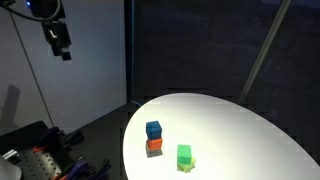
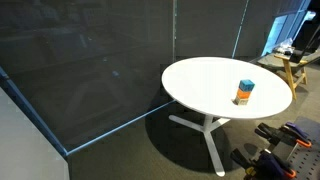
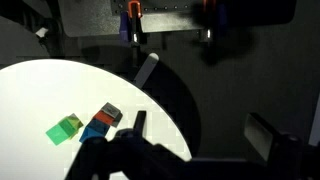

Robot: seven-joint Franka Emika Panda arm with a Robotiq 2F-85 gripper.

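A blue block (image 1: 153, 129) rests on an orange-red block (image 1: 154, 144) on the white round table. Beside this stack, a green block (image 1: 184, 153) sits on a yellow-green piece (image 1: 189, 165). The wrist view shows the blue block (image 3: 97, 127), red block (image 3: 109, 114), green block (image 3: 57, 134) and yellow piece (image 3: 72, 121) at left. My gripper (image 1: 60, 54) hangs high at the upper left, well away from the blocks and pointing down. Its two fingers (image 3: 140, 122) stand wide apart over dark floor, with nothing between them. Exterior view 2 shows the blue-orange stack (image 2: 244, 92), but I cannot make out the green block there.
Most of the white table (image 2: 215, 82) is bare. Dark floor (image 3: 225, 90) lies beneath the gripper, off the table's edge. Robot base parts and cables (image 1: 60, 150) stand at the lower left. A wooden stool (image 2: 290, 62) is behind the table.
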